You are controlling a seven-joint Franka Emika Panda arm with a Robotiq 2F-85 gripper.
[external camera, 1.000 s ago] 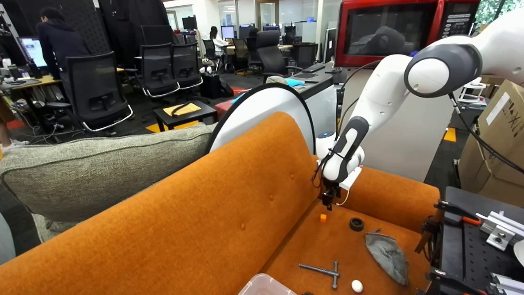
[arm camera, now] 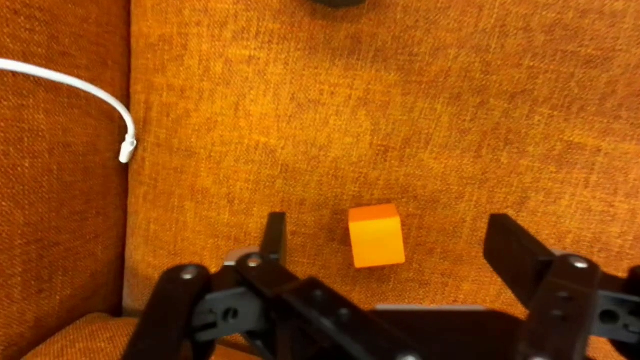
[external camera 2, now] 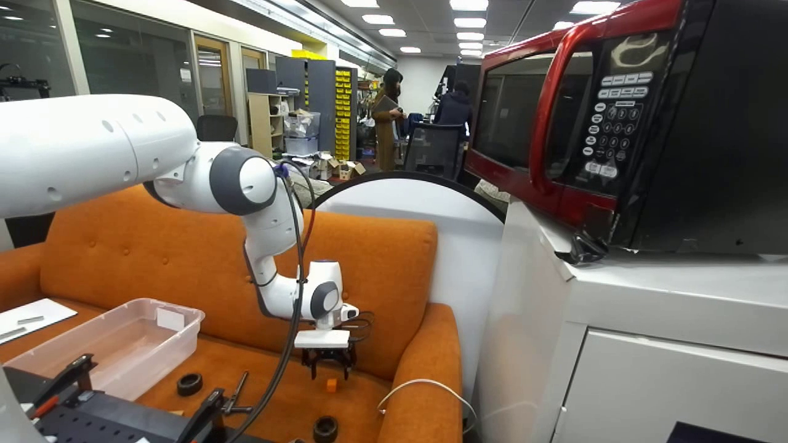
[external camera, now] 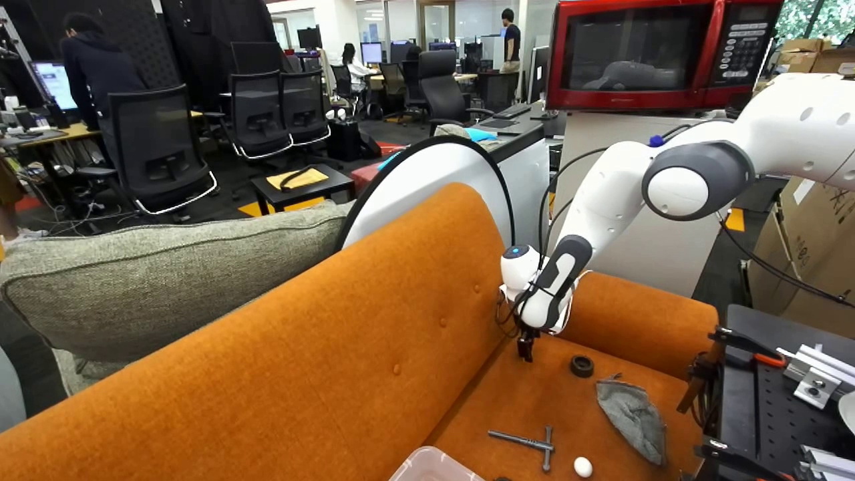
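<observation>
A small orange cube (arm camera: 378,241) rests on the orange sofa seat. In the wrist view it lies between the two spread fingers of my gripper, nearer the left one and touching neither. The gripper is open and points down. Exterior view 2 has the cube (external camera 2: 332,384) on the seat just below and in front of the gripper (external camera 2: 329,373). From exterior view 1 the gripper (external camera: 526,353) hides nearly all of the cube.
A black ring (external camera: 582,366), a grey cloth (external camera: 633,418), a grey T-shaped tool (external camera: 525,440) and a white egg-like object (external camera: 582,466) lie on the seat. A clear bin (external camera 2: 193,325) stands farther along. One white cable (arm camera: 90,88) hangs over the armrest.
The arm has come down and slightly left in exterior view 1. My gripper now covers the cube, which showed plainly below it before.
</observation>
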